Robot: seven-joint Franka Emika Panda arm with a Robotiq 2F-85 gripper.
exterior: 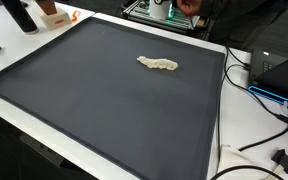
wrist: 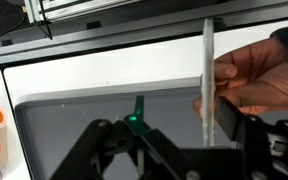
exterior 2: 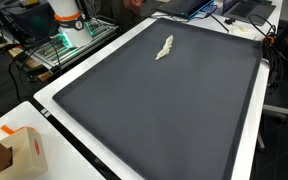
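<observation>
In the wrist view my gripper stands open, with a visible gap beside its left finger (wrist: 139, 106). A long, thin, pale strip (wrist: 208, 75) runs up along the right finger's side. A person's hand (wrist: 252, 80) grips that strip from the right. Whether the strip touches my right finger cannot be made out. A crumpled white cloth (exterior: 157, 63) lies on the dark mat (exterior: 99, 105), near its far edge in exterior view 1. The same cloth (exterior 2: 164, 48) shows in exterior view 2. Neither exterior view shows my gripper.
A laptop (exterior: 281, 78) and cables stand at the table's right side in exterior view 1. A tall black tumbler sits at the far left corner. Most of the mat is bare. A person's arm (exterior: 242, 8) reaches in at the back.
</observation>
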